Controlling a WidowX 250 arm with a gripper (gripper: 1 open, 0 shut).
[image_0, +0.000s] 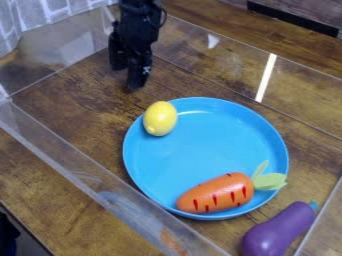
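Note:
My black gripper hangs over the wooden surface at the upper left, behind the blue plate; its fingers are dark and too small to tell whether they are open or shut. On the blue plate lie a yellow lemon at the upper left and a toy carrot with a pale green top near the front. A purple eggplant lies outside the plate at the lower right.
Clear plastic walls edge the wooden work surface on the near left and at the back. The wood left of and behind the plate is clear.

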